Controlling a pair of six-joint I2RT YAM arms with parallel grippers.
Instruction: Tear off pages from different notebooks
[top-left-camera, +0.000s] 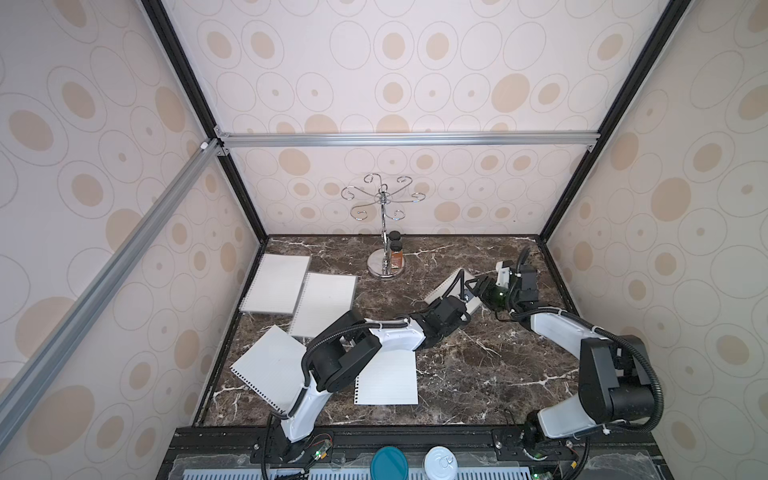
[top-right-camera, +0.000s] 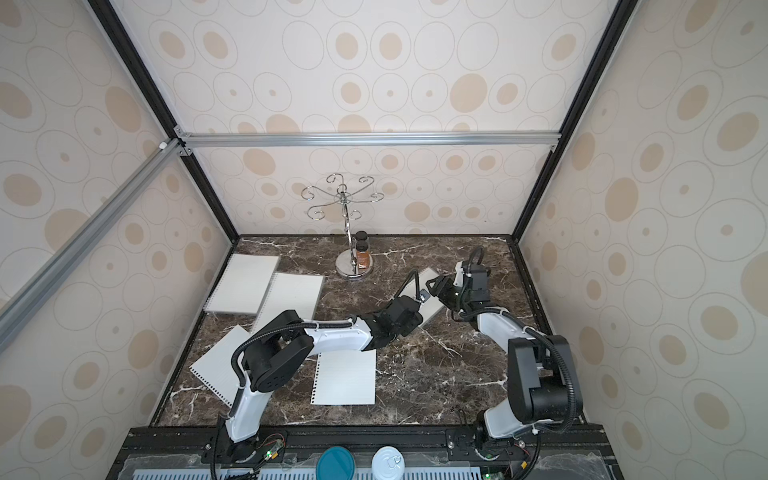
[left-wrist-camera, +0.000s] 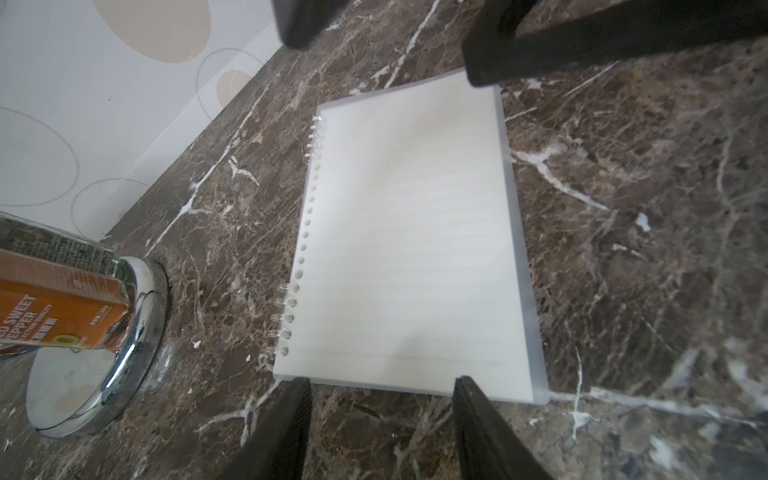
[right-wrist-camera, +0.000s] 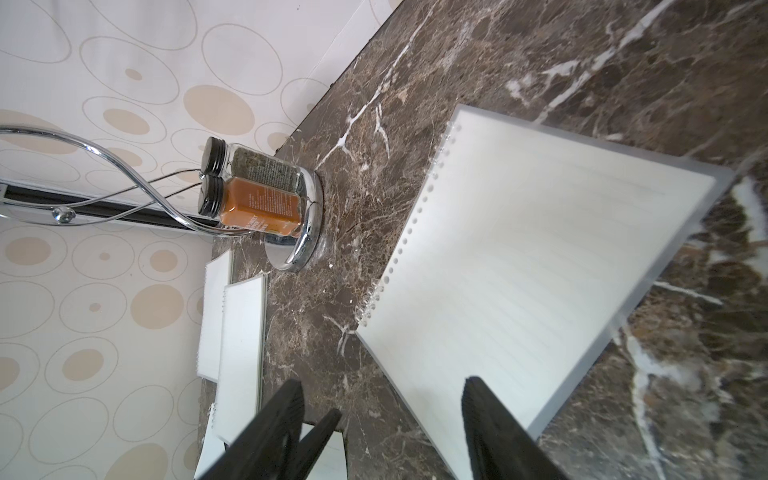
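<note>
A white lined spiral notebook (left-wrist-camera: 404, 240) lies at the back right of the dark marble top, binding on its left. My left gripper hangs over its near edge; its fingertips stand apart with nothing between them. My right gripper is just right of the left one, above the same notebook, also open and empty. Several other notebooks (top-left-camera: 273, 281) lie on the left side, and a lined pad (top-right-camera: 344, 384) lies front centre, partly under the left arm.
A chrome rack (top-left-camera: 384, 200) with two spice jars (right-wrist-camera: 257, 206) stands at the back centre, left of that notebook. The right front of the top is clear. Walls close in the sides and back.
</note>
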